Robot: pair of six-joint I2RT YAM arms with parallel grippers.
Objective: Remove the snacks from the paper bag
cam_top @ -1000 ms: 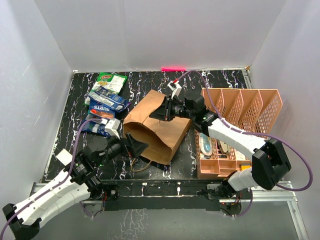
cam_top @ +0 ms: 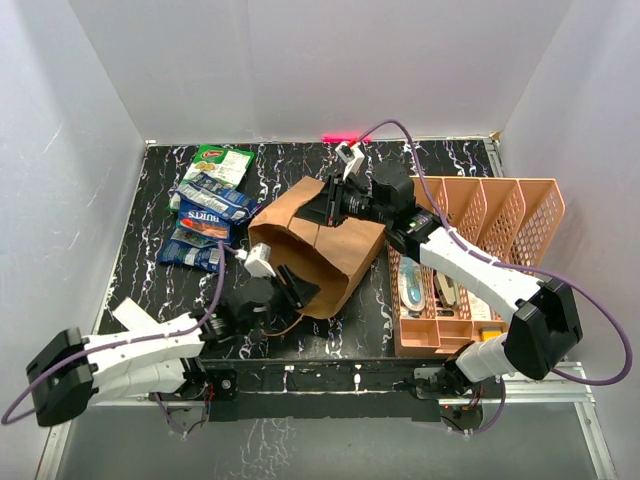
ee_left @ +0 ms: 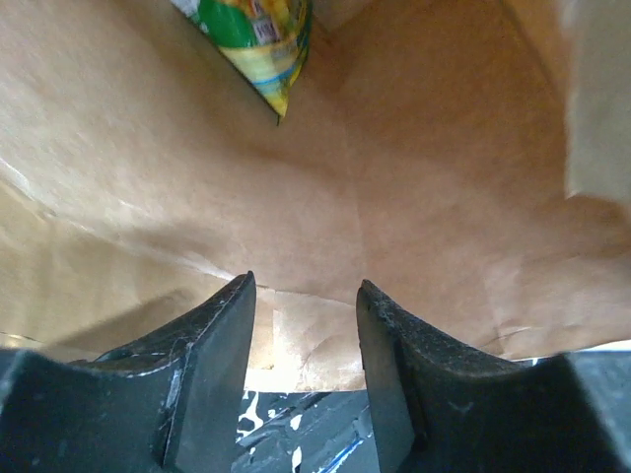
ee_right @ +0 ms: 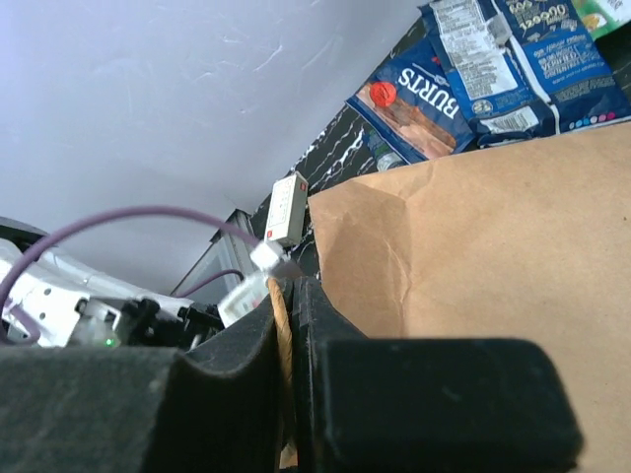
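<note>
The brown paper bag (cam_top: 345, 250) lies on its side, mouth facing the front left. My right gripper (cam_top: 302, 216) is shut on its upper rim; in the right wrist view a thin fold of paper (ee_right: 283, 340) shows between the fingers. At the bag's mouth is my left gripper (cam_top: 312, 291), fingers parted part way. In the left wrist view only bare paper and tabletop show between its fingertips. Deeper inside the bag lies a green and yellow snack packet (ee_left: 264, 44), partly cut off by the frame's top, beyond the left fingers.
Several snack packets lie left of the bag: a green one (cam_top: 222, 165), a blue one (cam_top: 215, 198) and a Burts packet (cam_top: 203, 222). A white box (cam_top: 133, 314) sits near the left edge. The orange basket (cam_top: 540, 215) stands at the right. The paper handle (cam_top: 283, 330) loops in front.
My left gripper has moved right, from outside the bag's mouth into it, with the arm blurred now. The right gripper has shifted slightly up and left with the rim.
</note>
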